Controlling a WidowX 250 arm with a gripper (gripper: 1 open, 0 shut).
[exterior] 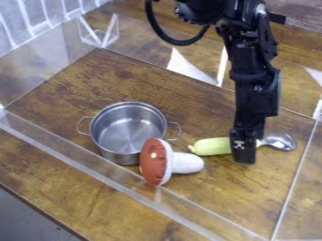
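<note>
My black gripper (244, 145) is lowered over a pale green vegetable-like object (210, 146) lying on the wooden table. The gripper is open, its fingers around or just above the right part of that object; exact contact is unclear. A metal spoon-like piece (280, 142) lies to the right, partly hidden by the gripper. A steel pot (120, 131) with two side handles stands to the left, empty. A toy mushroom (157, 162) with a red cap and white stem lies on its side in front of the pot.
Clear plastic walls border the wooden work surface (88, 80). The back left and the front middle of the surface are free. A black cable loops over the top of the view beside the arm.
</note>
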